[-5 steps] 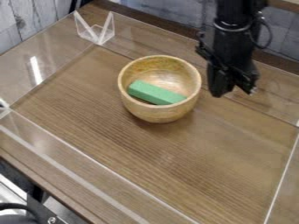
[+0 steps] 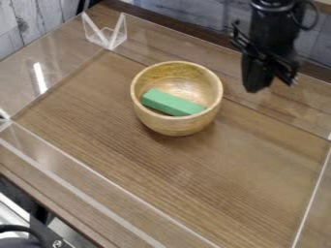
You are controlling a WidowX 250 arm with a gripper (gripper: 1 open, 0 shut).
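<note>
A black robot gripper reaches down from the top right, above the wooden table to the right and rear of the bowl, apart from it and shut with nothing visible between its fingers. A tan bowl sits near the middle of the table, with a green block lying inside it.
The wooden table is bare in front and to the left. A small clear angular object stands near the back left edge. A grey wall runs along the back.
The gripper has moved to the right and upward, away from the bowl, over the last second. The bowl and green block have not moved.
</note>
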